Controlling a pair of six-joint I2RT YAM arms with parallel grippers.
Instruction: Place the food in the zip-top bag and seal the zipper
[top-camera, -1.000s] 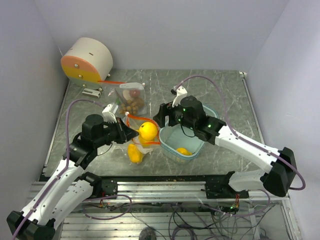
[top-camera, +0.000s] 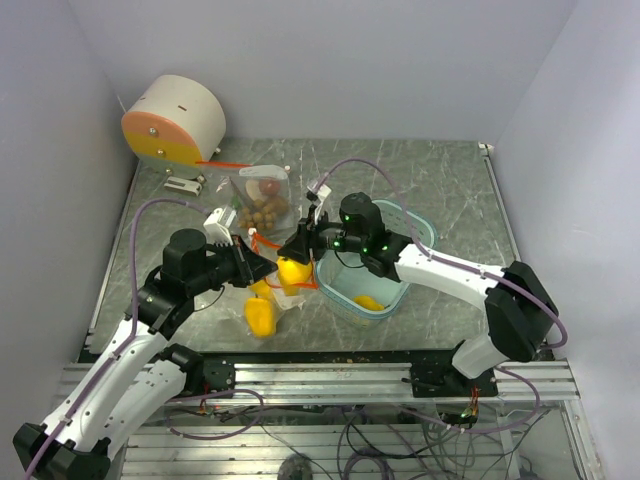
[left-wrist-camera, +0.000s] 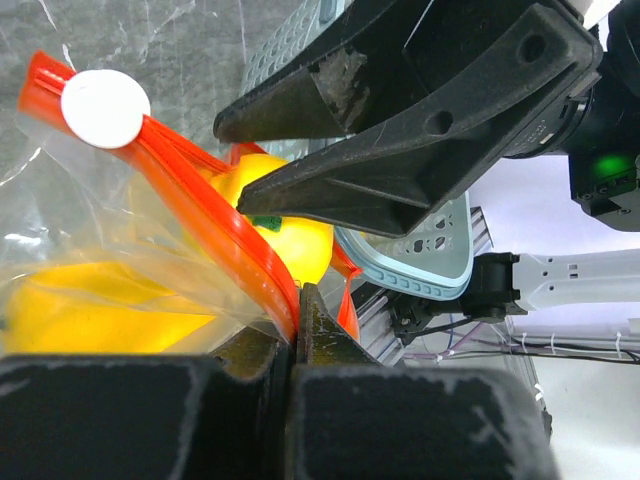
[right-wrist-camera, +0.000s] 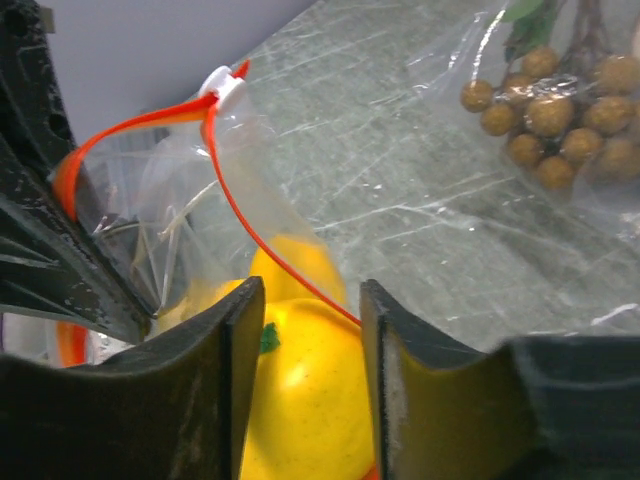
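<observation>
The zip bag's orange zipper (left-wrist-camera: 215, 225) with white slider (left-wrist-camera: 102, 107) runs into my left gripper, which is shut on the bag's rim. Yellow peppers (top-camera: 259, 316) sit in the clear bag. My right gripper hangs part open over the bag's mouth, fingertips at a round yellow pepper (right-wrist-camera: 305, 385) with a green stem spot. Whether it touches the pepper is unclear.
A blue-green basket (top-camera: 408, 218) with a yellow item (top-camera: 368, 302) stands right of the bag. A filled bag (top-camera: 262, 200) of brown round food lies behind. A cream-and-orange cylinder (top-camera: 172, 118) stands back left.
My right gripper has moved left and down onto the round pepper at the bag's mouth. The lower pepper has shifted a little leftward. The left arm stays still.
</observation>
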